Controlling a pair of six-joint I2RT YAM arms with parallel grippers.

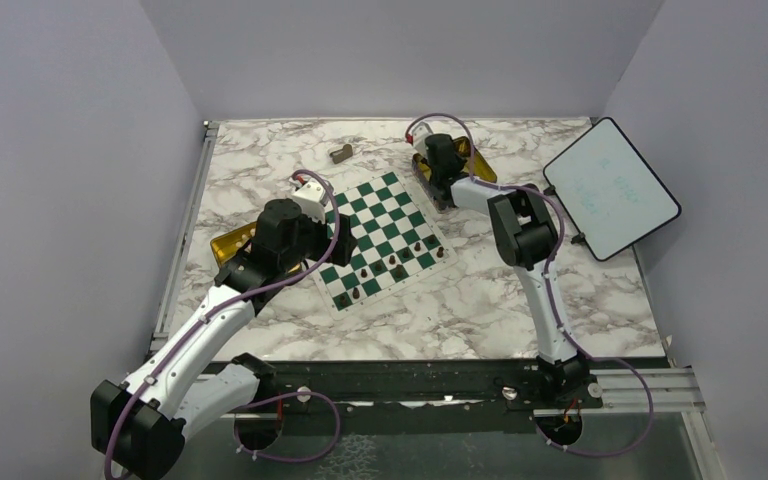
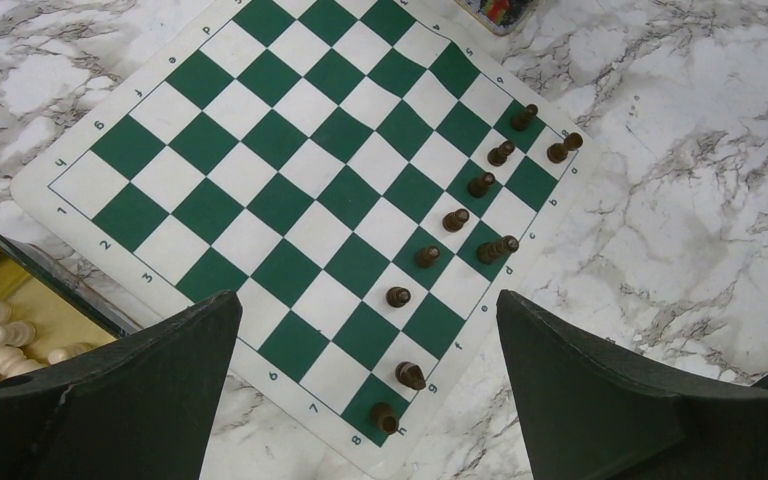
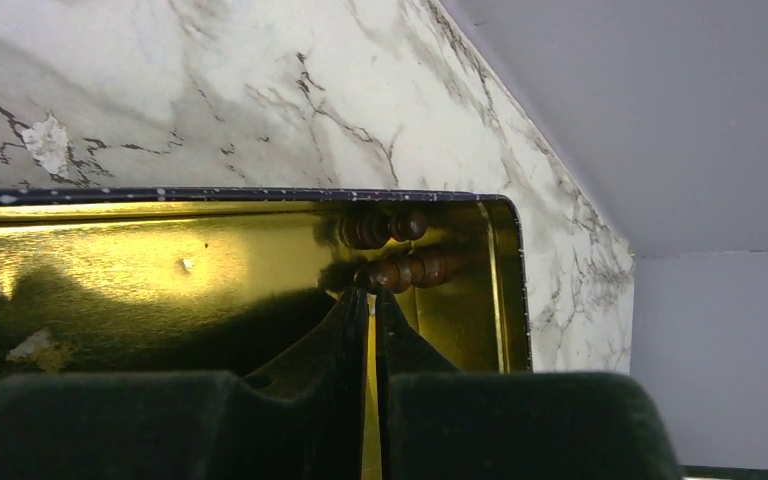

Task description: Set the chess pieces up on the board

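Note:
The green-white chessboard (image 1: 380, 220) (image 2: 320, 200) carries several dark brown pieces along one side, among them a knight (image 2: 410, 374). My left gripper hovers open over the board, nothing between its fingers. In the right wrist view my right gripper is down in a gold-lined tin (image 3: 160, 260), its fingertips closed at the end of a brown piece (image 3: 415, 268) lying there; how firmly it grips is hard to see. A second brown piece (image 3: 370, 228) lies beside it against the tin's wall.
A left tin (image 2: 60, 295) holds white pieces (image 2: 0, 350). A small object (image 1: 341, 153) lies behind the board. A whiteboard (image 1: 610, 185) stands at the right. The front-middle of the marble table is clear.

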